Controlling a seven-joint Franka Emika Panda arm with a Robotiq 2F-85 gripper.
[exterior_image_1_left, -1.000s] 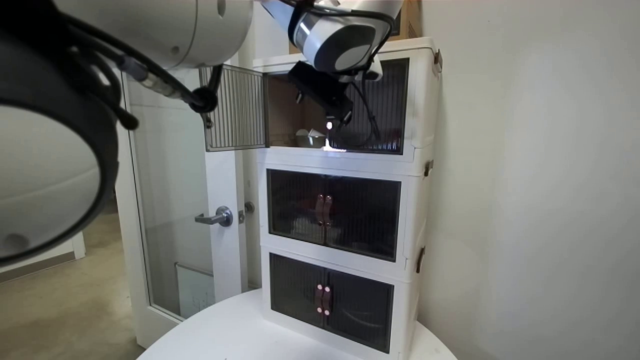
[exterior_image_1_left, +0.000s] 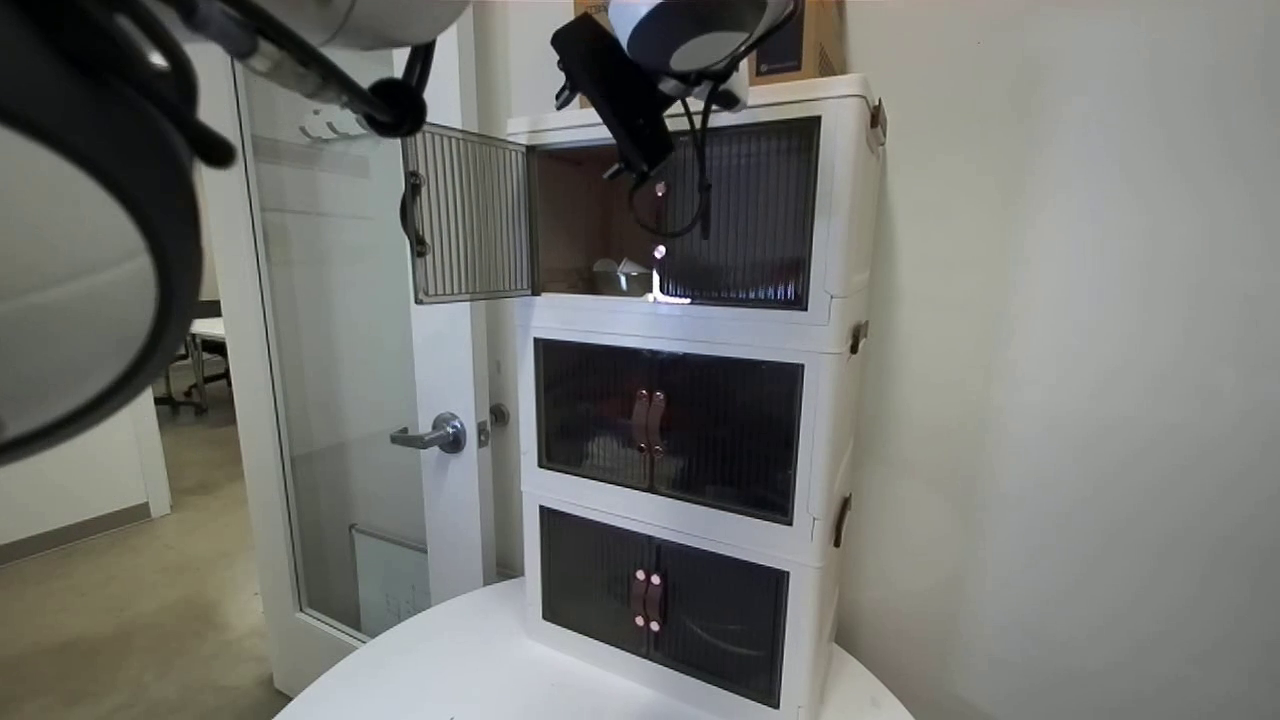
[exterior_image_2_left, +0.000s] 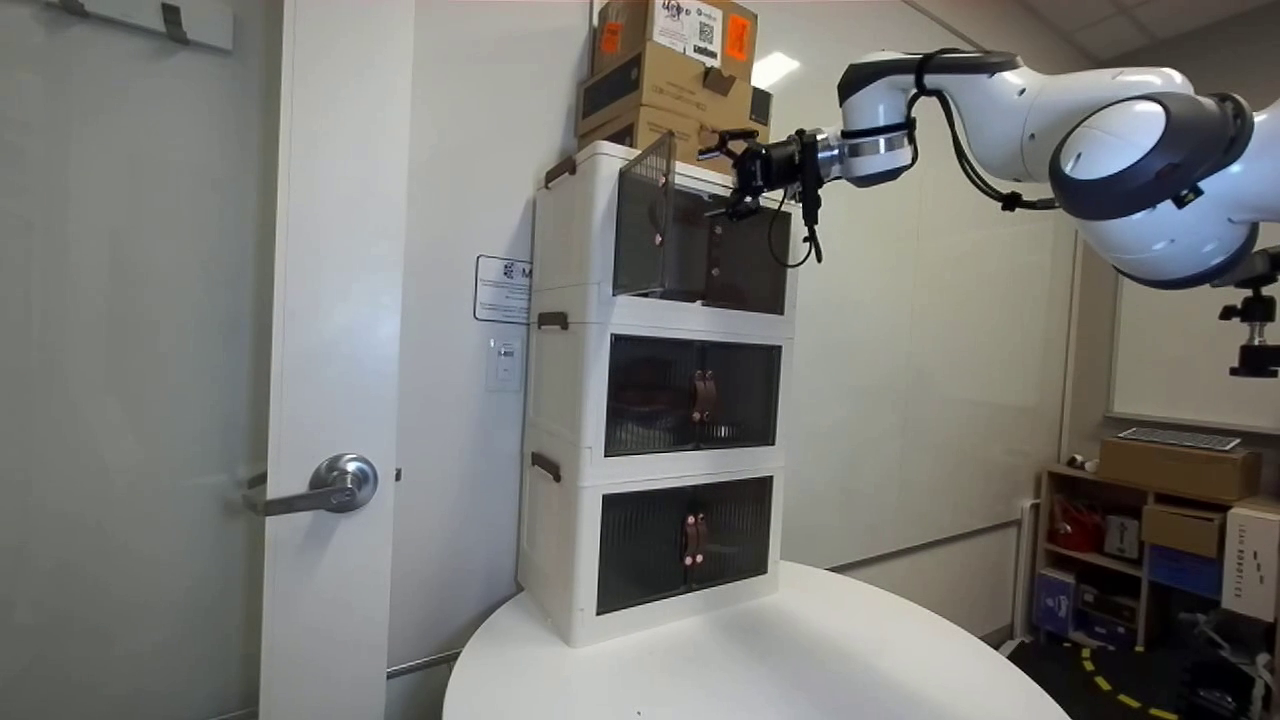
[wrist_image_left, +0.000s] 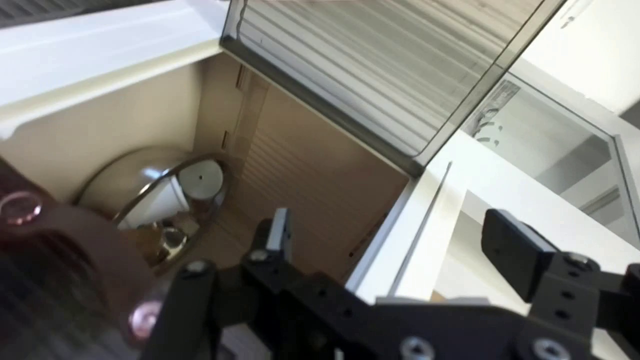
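Note:
The top compartment of the white cabinet (exterior_image_1_left: 680, 314) has its left door (exterior_image_1_left: 474, 216) swung wide, and its right door (exterior_image_1_left: 756, 216) is closed. Inside stands a clear bowl (wrist_image_left: 135, 174) holding a white lid-like disc (wrist_image_left: 201, 179) and other small items. My gripper is open, its black fingers spread far apart with nothing gripped between them. In exterior view 2 it hangs in front of the top compartment near its upper edge. The right door's brown handle (wrist_image_left: 90, 240) is close at the left of the wrist view. In exterior view 1 the fingers are hidden behind the wrist hardware.
Below, the middle doors (exterior_image_2_left: 660, 396) and bottom doors (exterior_image_2_left: 648, 546) are closed. Cardboard boxes (exterior_image_2_left: 672, 84) are stacked on top of the cabinet. The round white table (exterior_image_2_left: 768, 660) is bare in front. A glass room door (exterior_image_1_left: 348, 360) stands to the left.
The arm and wrist have risen and shifted slightly left in exterior view 1, uncovering more of the right door's handle. The cabinet doors look almost unchanged.

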